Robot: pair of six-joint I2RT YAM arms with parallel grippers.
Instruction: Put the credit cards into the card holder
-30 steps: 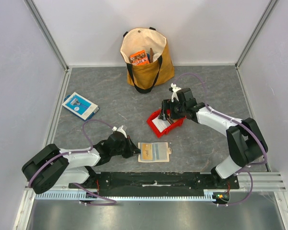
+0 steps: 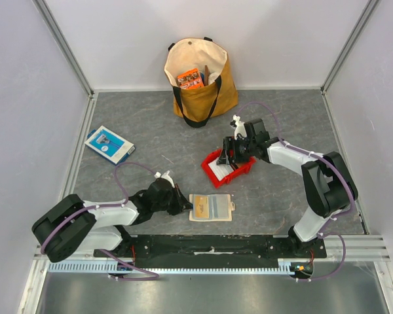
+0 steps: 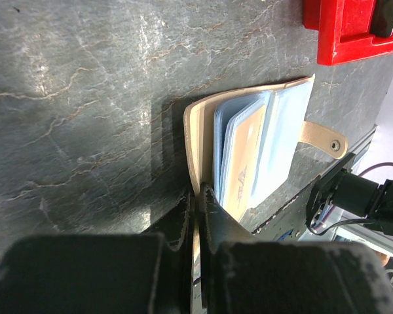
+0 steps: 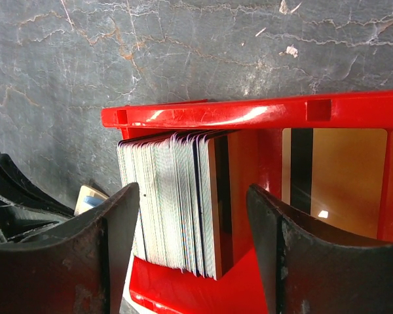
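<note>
The open tan card holder (image 2: 222,207) lies on the table, its clear sleeves and snap tab showing in the left wrist view. My left gripper is shut on the holder's left edge. Up and to the right is a red box (image 2: 209,165) with a row of white-edged cards (image 4: 164,199) standing in it. Over this box, my right gripper is open, its fingers (image 4: 123,209) on either side of the card stack. A dark-striped card (image 4: 221,190) faces outward at the stack's right end. Whether the fingers touch the cards is hard to tell.
A mustard tote bag (image 2: 224,98) with items inside stands at the back. One blue-and-white box (image 2: 110,144) lies far left. Between the bag, the box and the holder the grey table is clear.
Over the last second my right arm has lowered slightly toward the cards in the red box. The left arm and card holder have shifted barely, if at all.
</note>
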